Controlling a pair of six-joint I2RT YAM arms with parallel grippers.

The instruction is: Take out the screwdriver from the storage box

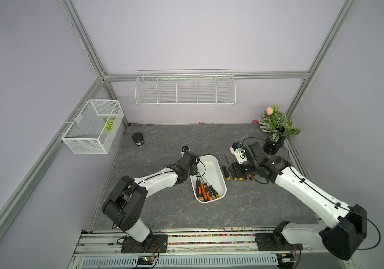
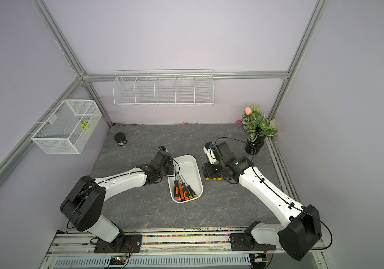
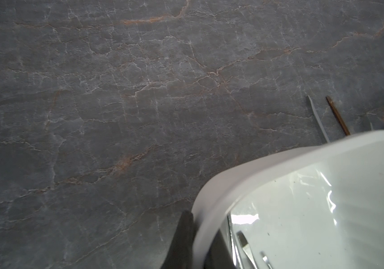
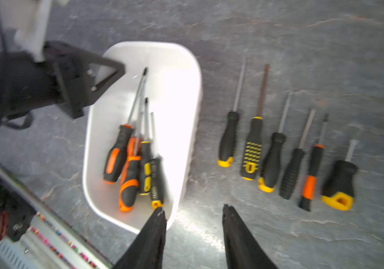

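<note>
The white storage box point(image 1: 218, 174) holds several orange-black and yellow-black screwdrivers point(image 4: 131, 179) with their handles at the near end. In the left wrist view, the box's rim runs between the two fingers of my left gripper, which is shut on that thin wall near a far corner. My right gripper is open and empty, above the table to the right of the box. Several more screwdrivers, such as a yellow-dotted one point(image 4: 252, 154), lie side by side on the table beyond its fingertips; the right arm partly covers this row in the top views.
A potted plant point(image 1: 272, 130) stands at the back right, behind the right arm. At the back left sits a small black jar point(image 1: 138, 138). Wire baskets point(image 1: 185, 88) hang on the frame. The table in front of the box is clear.
</note>
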